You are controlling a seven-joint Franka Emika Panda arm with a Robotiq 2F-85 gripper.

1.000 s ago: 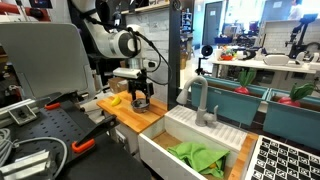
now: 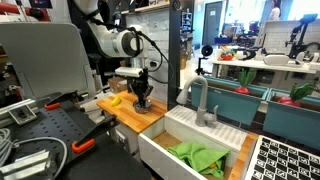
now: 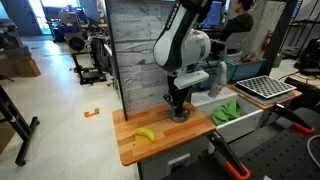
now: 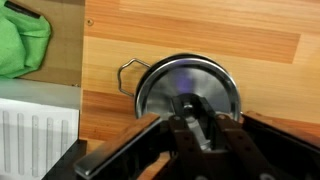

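A small silver pot (image 2: 148,106) with a wire side handle (image 4: 127,77) stands on the wooden counter (image 3: 128,152). From above, its round metal lid (image 4: 158,92) fills the middle of the wrist view. My gripper points down over the lid's centre, its dark fingers shut on what appears to be the lid's knob, which they mostly hide. In exterior view 2 the pot (image 3: 179,114) sits directly beneath the gripper. Whether the lid is clear of the pot's rim cannot be made out.
A yellow banana (image 3: 145,133) lies on the counter near the pot. Beside the counter is a white sink (image 2: 165,143) with a green cloth (image 2: 198,156) in it and a faucet (image 2: 192,88) behind. A drying rack (image 4: 35,135) shows at the wrist view's left edge.
My gripper has come down slightly onto the pot's top over the last second, covering more of it. The pot, banana and cloth look unmoved.
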